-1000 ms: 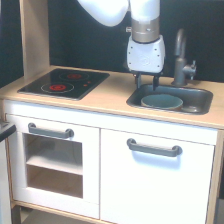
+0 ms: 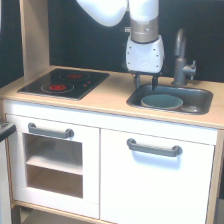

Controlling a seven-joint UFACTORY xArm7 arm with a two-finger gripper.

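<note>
My gripper [image 2: 145,79] hangs from the white arm above the left part of the sink, its fingers apart and pointing down. It looks open, and I see nothing between them. Just below and to the right, a grey-green round dish [image 2: 161,101] sits in the dark sink basin [image 2: 195,102]. A gap seems to separate the fingers from the dish, though its depth is hard to judge.
A dark tap [image 2: 181,60] rises behind the sink, right of my gripper. On the left of the wooden counter [image 2: 112,94] lies a black hob [image 2: 65,84] with red rings. Below are an open-fronted compartment [image 2: 55,165] and a white cupboard door [image 2: 152,185].
The arm and gripper have shifted very slightly down and to the left. The dish stays in the sink.
</note>
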